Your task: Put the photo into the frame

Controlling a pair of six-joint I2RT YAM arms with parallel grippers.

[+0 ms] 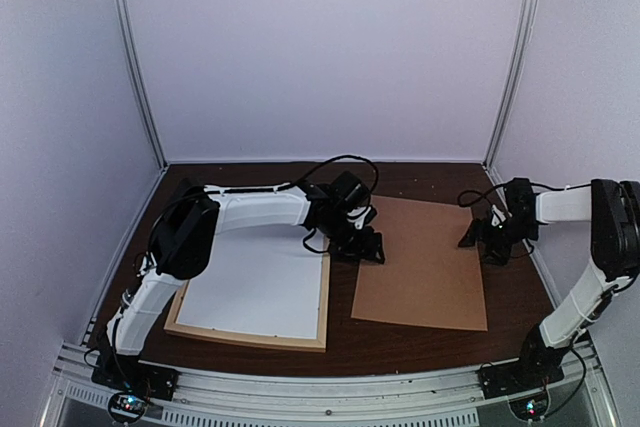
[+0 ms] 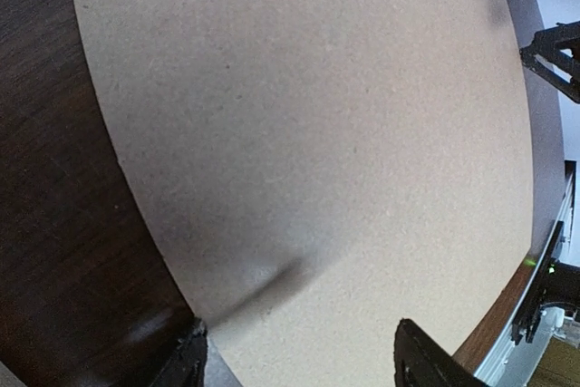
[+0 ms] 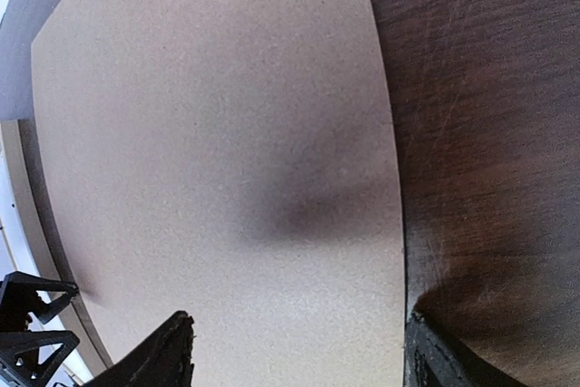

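A brown square board (image 1: 418,287) lies flat right of the wooden frame (image 1: 322,317), whose white inside is partly under my left arm. My left gripper (image 1: 370,251) is at the board's left edge; in the left wrist view its fingers (image 2: 186,355) stand apart, one beside that edge, the other over the board. My right gripper (image 1: 472,245) is at the board's right edge; in the right wrist view one fingertip (image 3: 426,346) presses beside that edge, the other is over the board. Whether the board is between the right fingers edge-on is unclear.
The dark wooden table (image 1: 400,347) has a narrow free strip at front and back. Pale walls and metal rails bound it on the sides and rear.
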